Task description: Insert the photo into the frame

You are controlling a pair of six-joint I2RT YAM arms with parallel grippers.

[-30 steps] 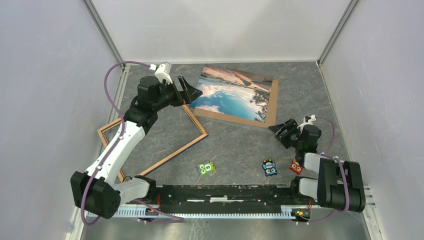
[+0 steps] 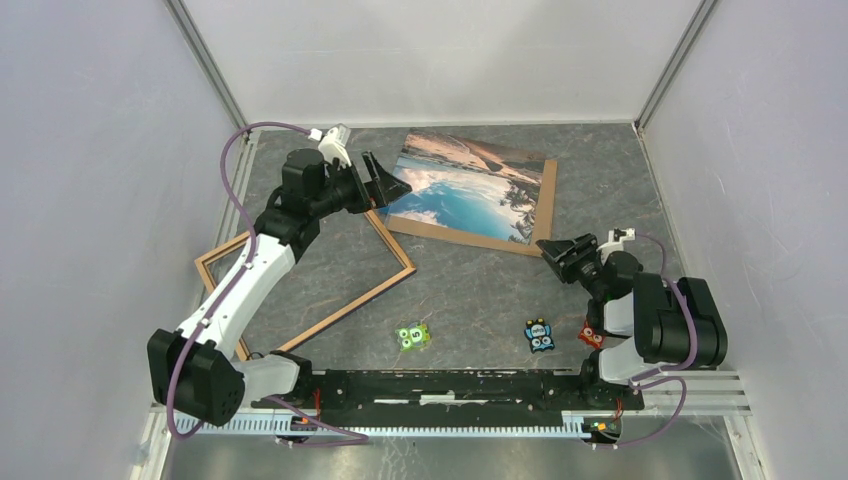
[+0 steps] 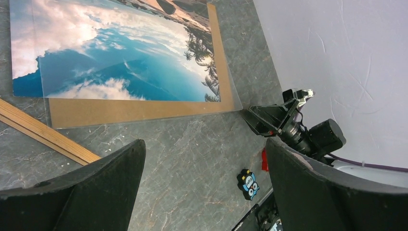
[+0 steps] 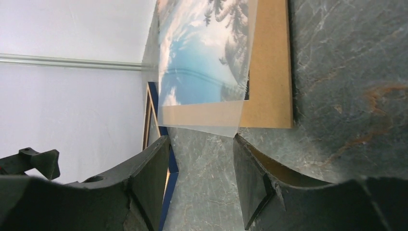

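Observation:
The photo (image 2: pixel 460 195), a beach and blue-sky print, lies on a brown board (image 2: pixel 546 205) at the back middle. A clear sheet (image 4: pixel 223 118) covers it, offset from the board, and its near corner reaches one of my right fingertips in the right wrist view. My right gripper stands part open by that corner; whether the sheet lies between its fingers, I cannot tell. The empty wooden frame (image 2: pixel 348 311) rests at the left, partly under my left arm. Above the photo's left edge, my left gripper (image 2: pixel 388 174) is open and empty.
Along the front lie a green owl figure (image 2: pixel 413 336), a blue-black owl (image 2: pixel 539 335) and a red one (image 2: pixel 591 334) beside the right arm. White walls enclose the left, back and right. Grey floor (image 2: pixel 470 300) is clear in the middle.
The right arm's rear part has swung forward and up while its gripper stays by the board's corner, its fingers now closer together. My left gripper has shifted slightly right. Photo and frame are unmoved.

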